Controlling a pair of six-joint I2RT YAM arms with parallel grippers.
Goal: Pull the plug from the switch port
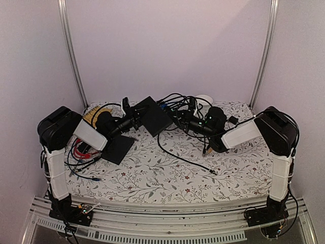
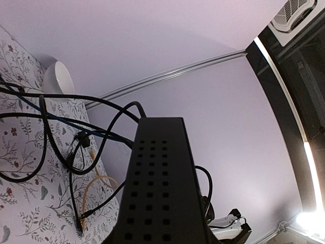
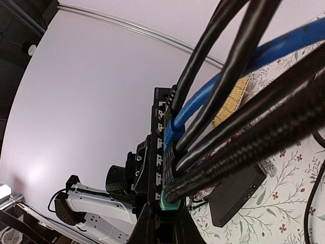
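A black network switch (image 1: 155,116) is held up at mid height by my left gripper (image 1: 136,116), shut on its left side; its perforated end (image 2: 152,178) fills the middle of the left wrist view. Several black cables and a blue cable (image 3: 200,99) are plugged along its port row (image 3: 160,127). My right gripper (image 1: 179,116) is at the switch's right side. In the right wrist view its fingers reach up from the bottom to the nearest plug (image 3: 170,198), which has a green-tinted end; whether they close on it I cannot tell.
A second black box (image 1: 117,151) lies at the left among red and blue cables. A white bowl (image 2: 60,81) stands at the back. A loose black cable (image 1: 188,161) runs across the table's middle; the front is mostly clear.
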